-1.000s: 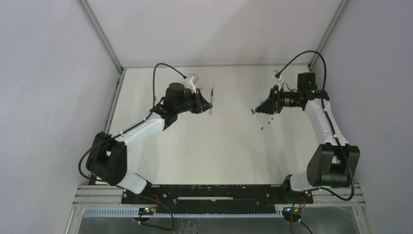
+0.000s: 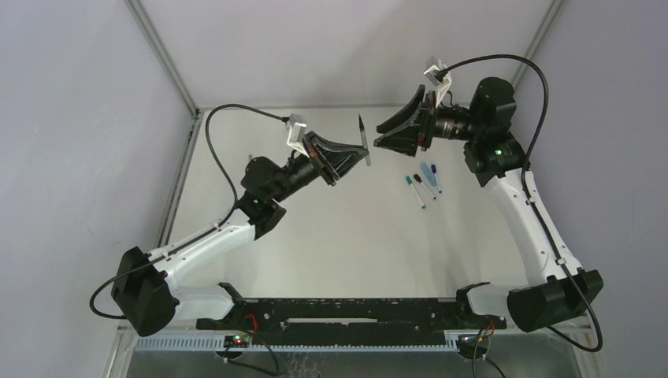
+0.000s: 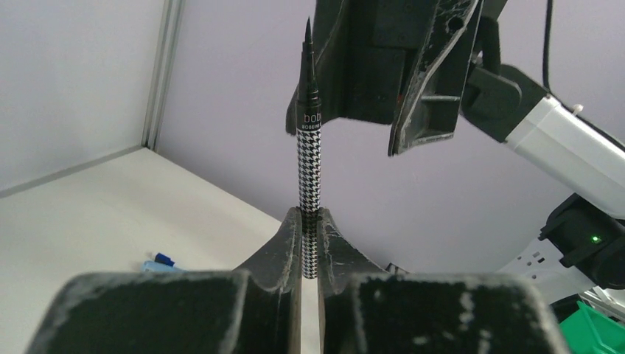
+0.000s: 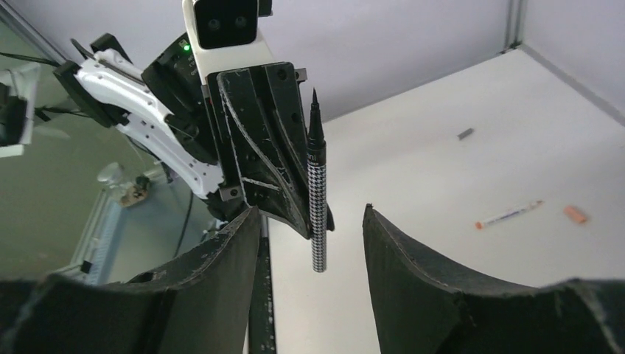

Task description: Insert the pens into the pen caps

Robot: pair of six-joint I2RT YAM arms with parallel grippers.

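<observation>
My left gripper is shut on an upright pen with a houndstooth barrel and an exposed black pointed tip; in the top view the pen stands between the two grippers. My right gripper is open, its fingers either side of the pen's line but apart from it in the top view, nothing held. Several markers with teal, black and blue ends lie on the table at the right, beside a light blue item. An orange-ended marker shows in the right wrist view.
A small orange piece and a small grey piece lie on the white table. Its middle and front are clear. Walls stand at the sides and back.
Both arms have risen and moved toward the back of the table. My left gripper has carried the pen rightward, and the right gripper now stands closer to it.
</observation>
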